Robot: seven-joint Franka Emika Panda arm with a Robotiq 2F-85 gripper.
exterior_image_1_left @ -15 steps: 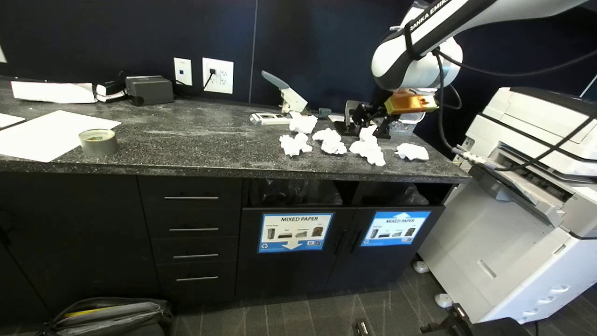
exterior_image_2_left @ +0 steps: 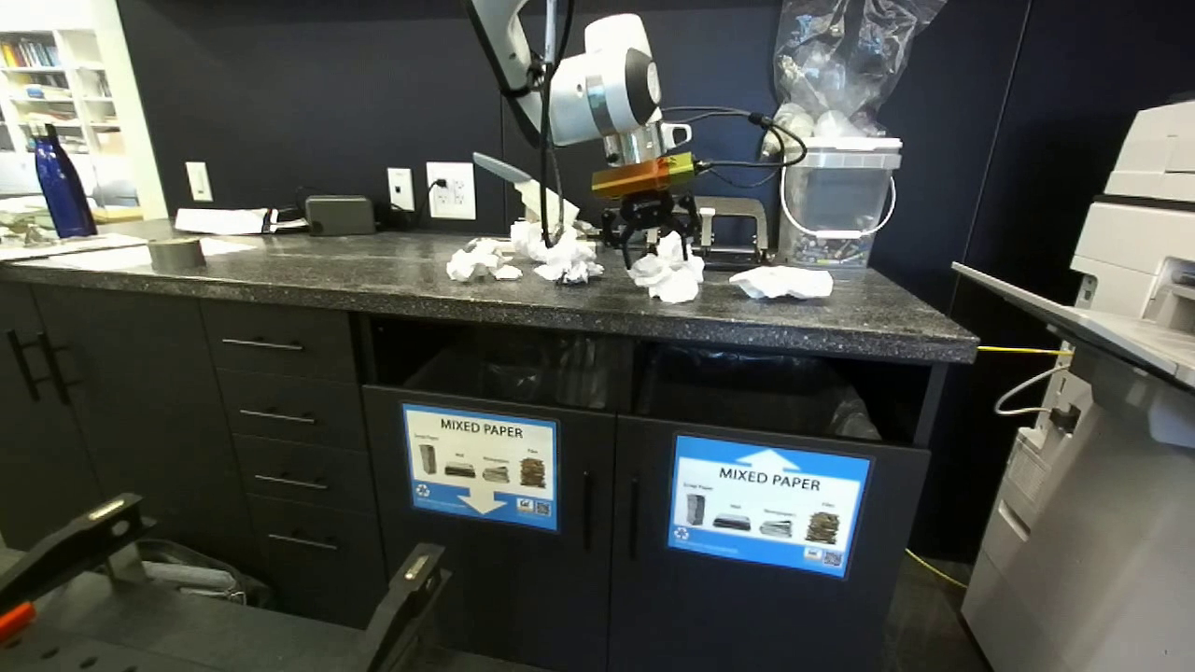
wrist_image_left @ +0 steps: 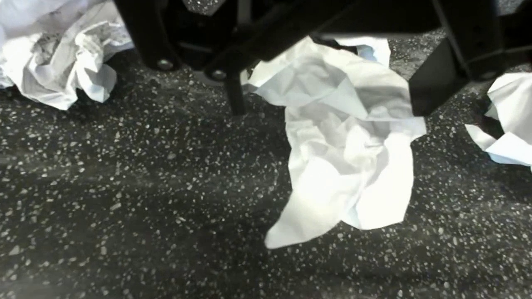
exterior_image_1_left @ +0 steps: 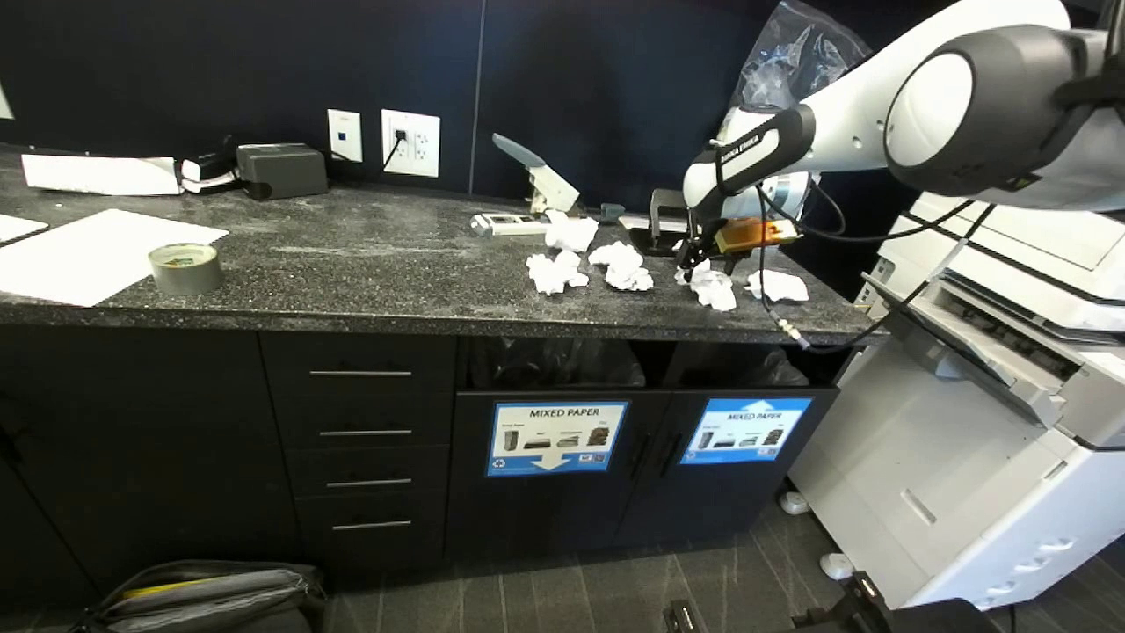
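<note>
Crumpled white papers lie along the dark speckled counter (exterior_image_2_left: pixel 370 276). My gripper is open around the upper part of one crumpled paper (wrist_image_left: pixel 344 164), a finger on either side of it in the wrist view. This same paper (exterior_image_2_left: pixel 668 271) stands near the counter's front, below the gripper, in exterior view 2. To one side lies a flatter crumpled paper (exterior_image_2_left: pixel 781 282); to the other are more crumpled papers (exterior_image_2_left: pixel 569 259) (exterior_image_2_left: pixel 482 261). Whether the fingers touch the paper cannot be told.
A hole punch (exterior_image_2_left: pixel 730 230) and a clear bucket (exterior_image_2_left: pixel 831 207) stand behind the papers. A raised stapler-like device (exterior_image_1_left: pixel 548 188) is at the back. Below the counter are two open-topped bins marked mixed paper (exterior_image_2_left: pixel 479 469). A tape roll (exterior_image_1_left: pixel 185 268) sits at left; the counter between it and the crumpled papers is clear.
The arm has come forward and lower, bringing the gripper from behind the paper to over it. The paper's outline beneath the gripper has shifted a little; the other papers stay put.
</note>
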